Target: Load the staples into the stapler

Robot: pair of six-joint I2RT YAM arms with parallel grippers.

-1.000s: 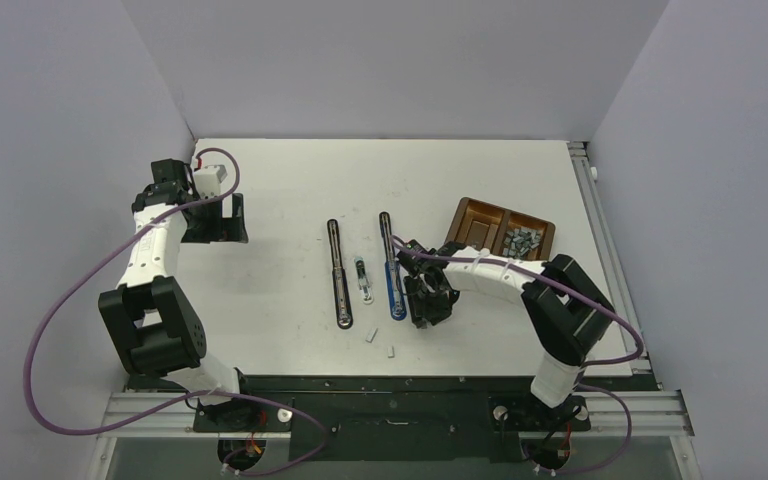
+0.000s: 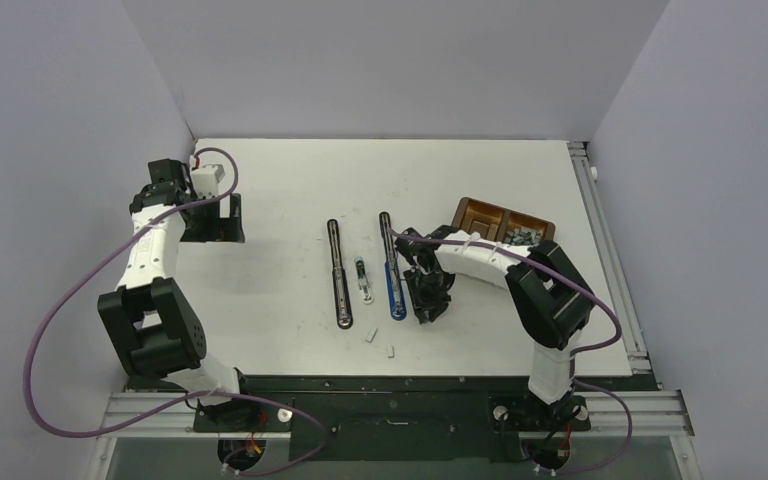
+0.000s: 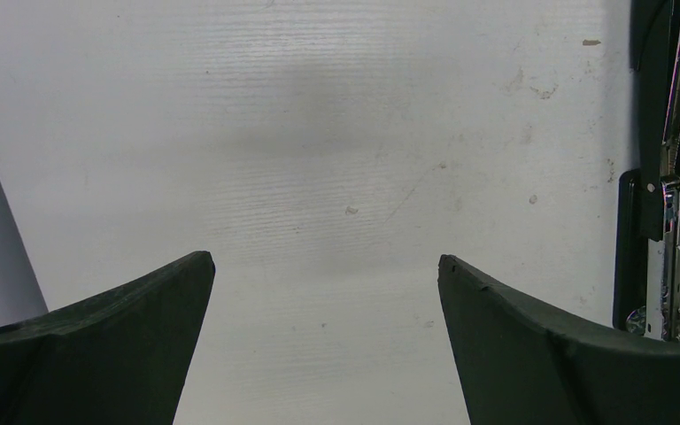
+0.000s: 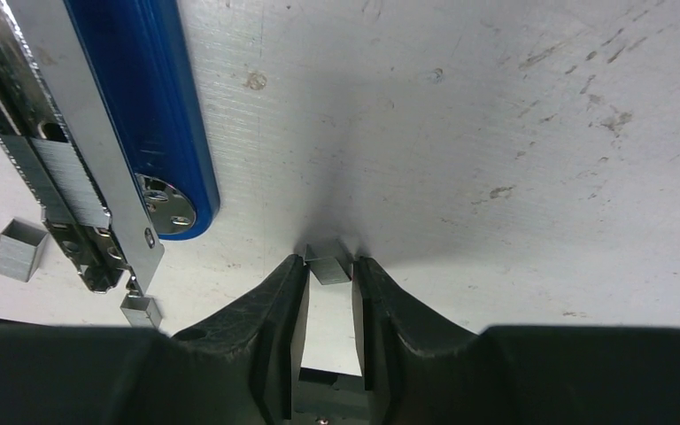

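A blue stapler (image 2: 396, 290) lies opened out, with staples in its channel in the right wrist view. My right gripper is low beside it, a small staple block (image 4: 328, 266) between or just beyond its fingertips; whether it grips that block cannot be told. Two more staple pieces, a larger one (image 4: 19, 252) and a smaller one (image 4: 141, 310), lie near the stapler's end. A black stapler (image 2: 340, 290) and a small white stapler (image 2: 363, 275) lie to the left. My left gripper hangs open and empty over the table's left side.
A brown compartment tray (image 2: 485, 215) with grey pieces on its right side stands behind my right arm. The back and left of the table (image 2: 270, 180) are clear.
My right arm has shifted slightly, its elbow drawing left and the gripper moving a little. The left arm and the staplers are unchanged.
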